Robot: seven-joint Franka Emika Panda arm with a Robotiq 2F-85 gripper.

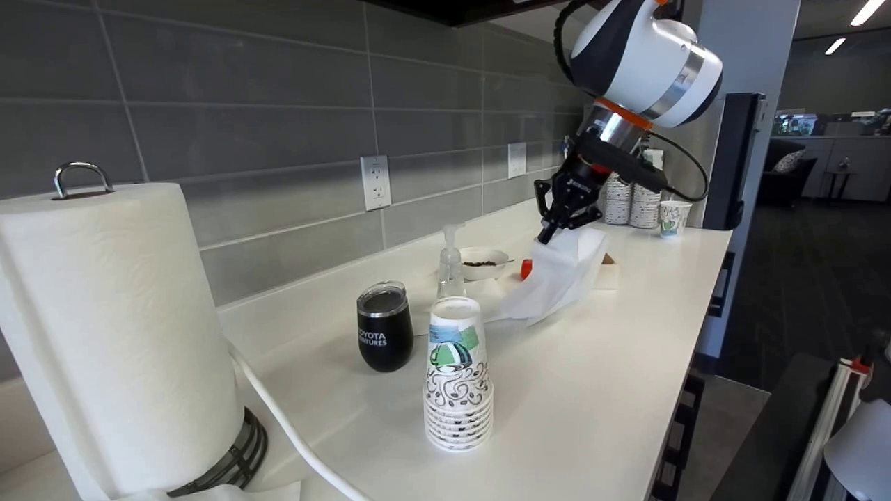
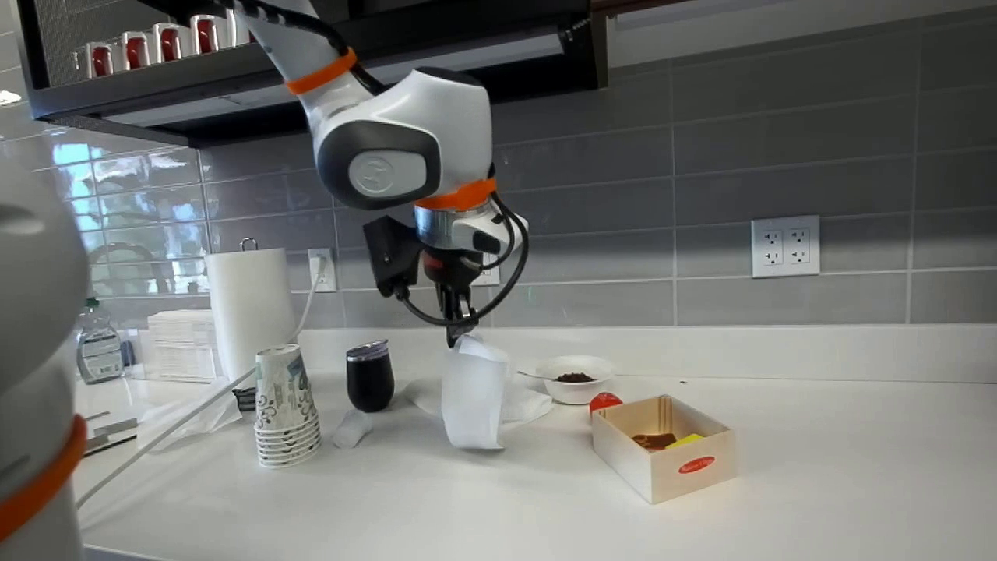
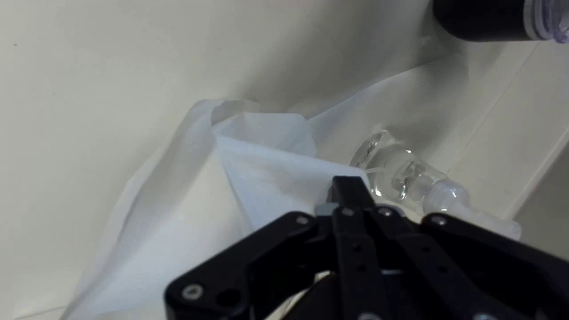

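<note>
A thin white paper sheet (image 2: 472, 397) hangs from my gripper (image 2: 459, 338), which is shut on its upper edge. In the wrist view the paper (image 3: 181, 229) spreads down and left of the fingers (image 3: 352, 192), creased and folded over. Part of it trails on the counter towards the wall. Close by stands a clear pump bottle (image 3: 397, 168), partly behind the fingers in that view. How firmly the edge is pinched cannot be seen.
A black tumbler (image 1: 385, 327) and stacked paper cups (image 1: 457, 376) stand nearer the paper towel roll (image 1: 117, 342). A bowl (image 2: 576, 377), a red object (image 2: 604, 401) and a wooden box (image 2: 664, 449) sit right of the paper. The counter's front (image 2: 374, 514) is clear.
</note>
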